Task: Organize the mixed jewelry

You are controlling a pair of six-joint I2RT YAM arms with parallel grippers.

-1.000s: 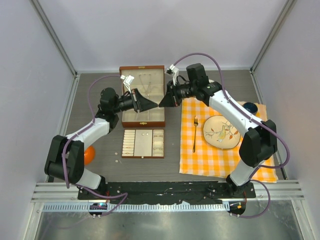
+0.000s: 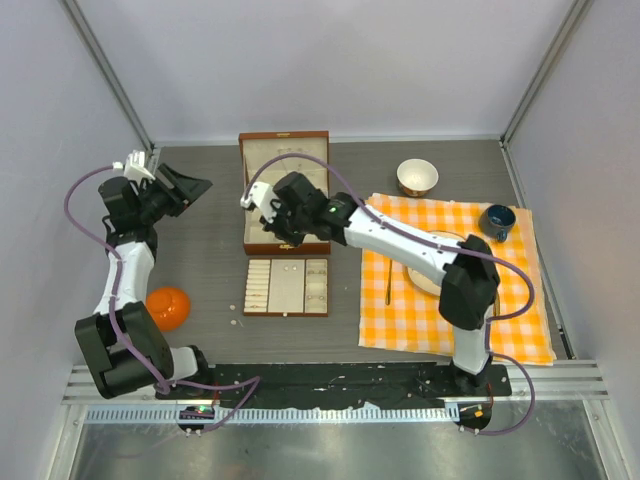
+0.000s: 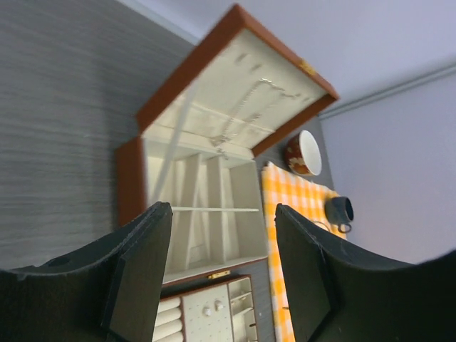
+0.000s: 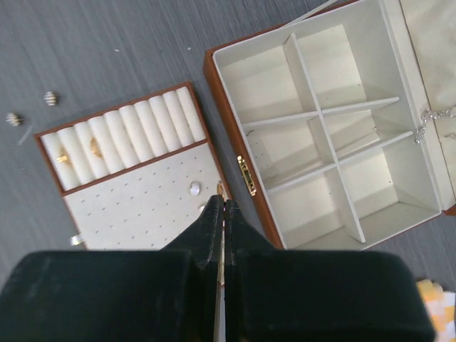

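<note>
The open wooden jewelry box [image 4: 210,71] has empty-looking white compartments and silver chains hanging in its lid [image 3: 242,107]. In front of it lies the tray [image 2: 258,290] with ring rolls holding gold pieces, and a board with small studs. My right gripper hangs over the box's front, shut on a thin gold piece [image 4: 220,188], hard to make out. My left gripper [image 2: 190,195] stands open at the left, empty, above the table beside the box.
Small silver earrings [image 4: 50,98] lie loose on the table. An orange object [image 2: 168,308] is at left. A checkered cloth with plate, fork [image 2: 389,285] and dark mug [image 2: 497,222] fills the right, with a bowl behind it.
My left gripper has moved away to the left from the box's middle. My right gripper has moved left, from the box's right side to over its front part.
</note>
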